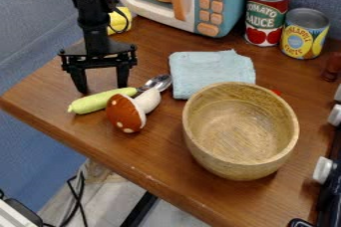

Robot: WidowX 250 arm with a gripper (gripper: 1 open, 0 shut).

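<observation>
My black gripper (100, 78) hangs at the left side of the table, open, its fingers apart above the pale green corn or squash (98, 102) with nothing seen between them. A mushroom toy (128, 113) with an orange spotted cap lies beside the green piece. A metal spoon (158, 83) lies just behind the mushroom. A light blue folded cloth (210, 72) and a wooden bowl (240, 131) are to the right.
A toy microwave (213, 6), a tomato sauce can (264, 17) and a yellow can (304, 36) stand at the back. A yellow object (118, 23) is partly behind the arm. The table's left corner is clear.
</observation>
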